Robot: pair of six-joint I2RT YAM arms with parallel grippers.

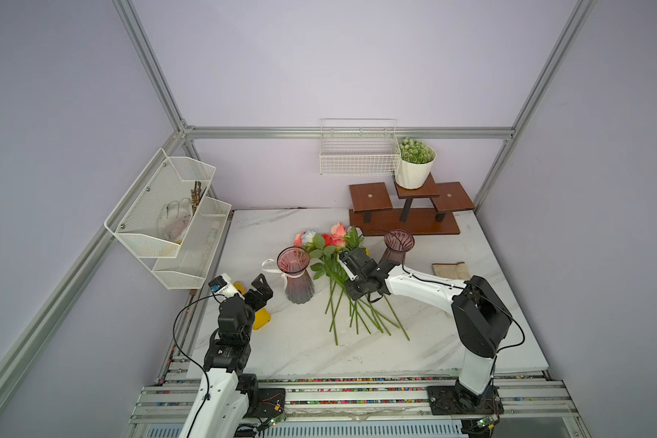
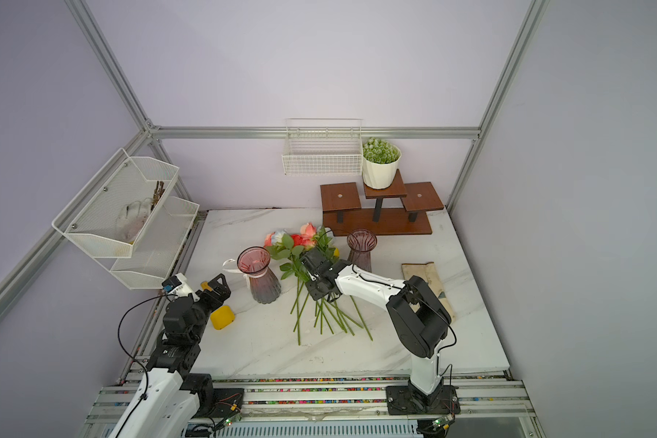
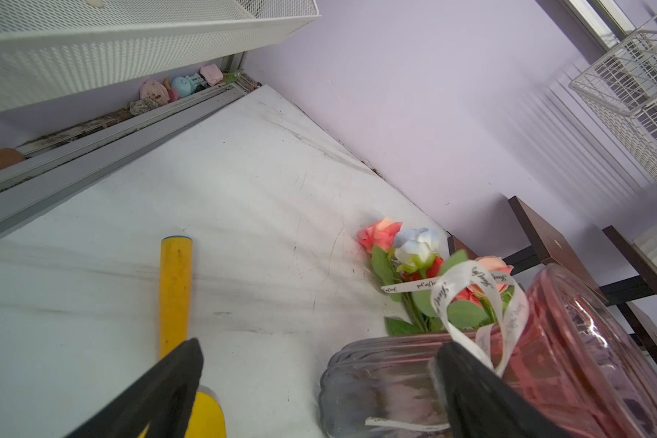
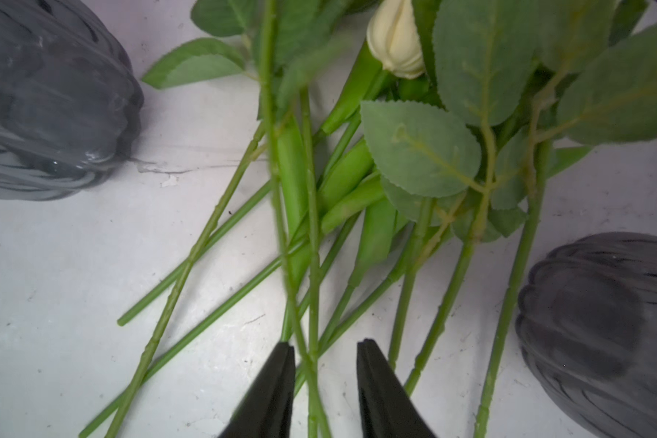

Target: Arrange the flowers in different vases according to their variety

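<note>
A pile of flowers with pink, red and white heads (image 1: 337, 230) lies mid-table, green stems (image 4: 445, 321) toward the front. A pink vase with a white ribbon (image 1: 298, 284) stands to their left, a second pink vase (image 2: 360, 252) to their right behind. My right gripper hangs low over the stems, fingers apart, with stems beneath or between its fingers; I cannot tell that any is held. A white bud (image 4: 394, 36) lies among the leaves. My left gripper is open at the left, beside the ribboned vase.
A wooden stand (image 1: 387, 226) with a white potted plant (image 1: 414, 173) is at the back. Wire baskets (image 1: 160, 241) hang on the walls. A yellow tool (image 3: 175, 284) lies at the left, a brown bag (image 2: 427, 281) at the right. The front right table is clear.
</note>
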